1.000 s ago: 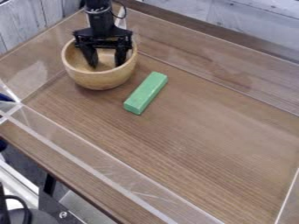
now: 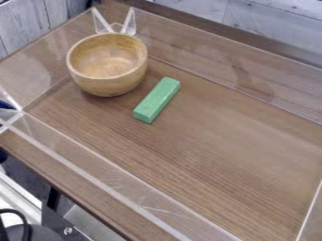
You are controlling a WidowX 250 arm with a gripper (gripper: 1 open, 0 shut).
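A tan bowl (image 2: pixel 107 80) sits at the upper left of the wooden table, its inside largely visible and looking empty. Right of it lies a green rectangular block (image 2: pixel 156 100). At the top edge behind the bowl, pale pronged shapes (image 2: pixel 115 28) show, perhaps part of my gripper or its mount; whether it is open or shut cannot be made out.
The right and lower parts of the table are clear. Clear strips run along the left and lower-left edge, and dark parts of equipment (image 2: pixel 32 228) sit at the bottom-left corner.
My gripper has risen up and back out of the bowl, from inside it to the top edge of the view. The bowl and green block look in the same places.
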